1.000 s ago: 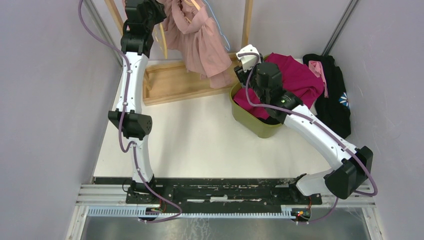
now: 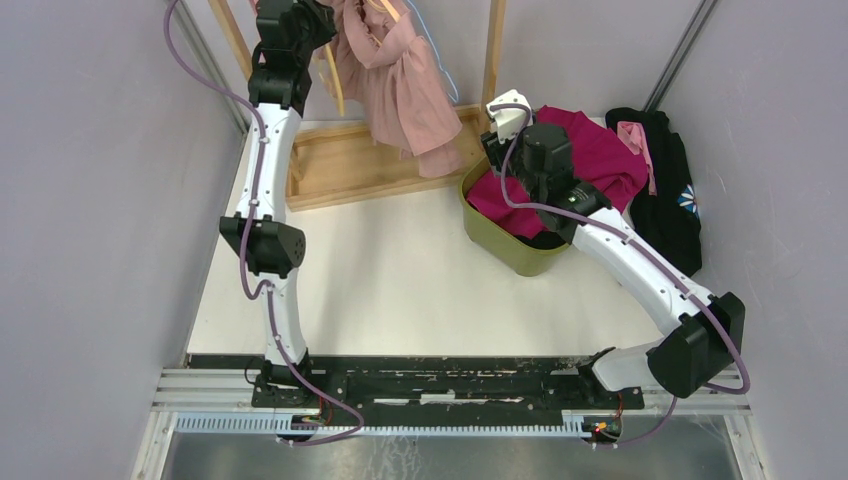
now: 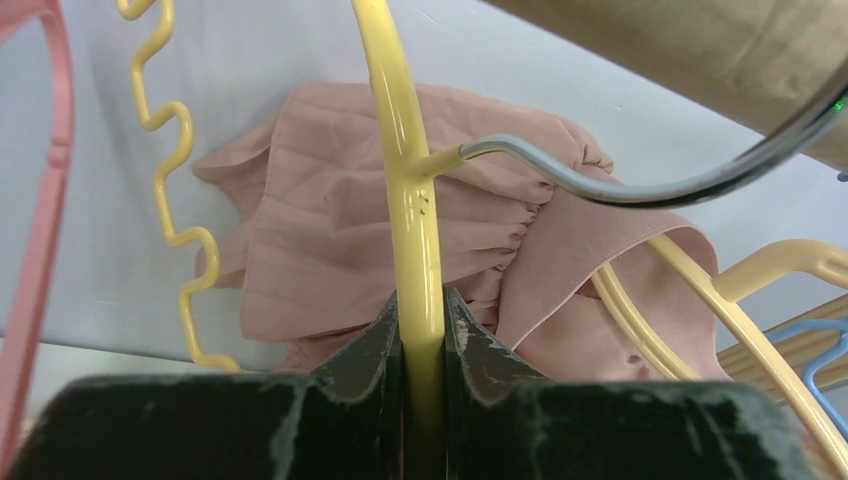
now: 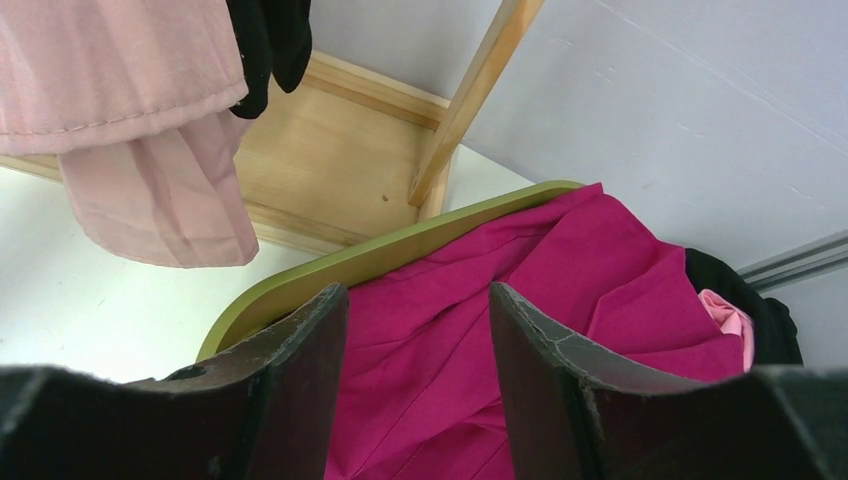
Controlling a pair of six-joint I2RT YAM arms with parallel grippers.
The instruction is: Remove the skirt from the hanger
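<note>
The dusty pink skirt (image 2: pixel 405 95) hangs bunched on a hanger among others on the wooden rack, top centre. My left gripper is shut on a yellow hanger (image 3: pixel 412 230); behind it the skirt (image 3: pixel 350 200) drapes over cream hanger bars at right. My right gripper stands open above the magenta cloth (image 4: pixel 560 290) in the green bin, with the skirt's hanging hem (image 4: pixel 160 190) at upper left in the right wrist view.
The rack's wooden base (image 2: pixel 355 180) stands at the back. The green bin (image 2: pixel 500 240) is at right, beside black clothing (image 2: pixel 665 230). The white table (image 2: pixel 380 290) is clear at front and centre.
My left gripper and the yellow hanger have shifted slightly right. The right gripper has moved a little to the right above the bin.
</note>
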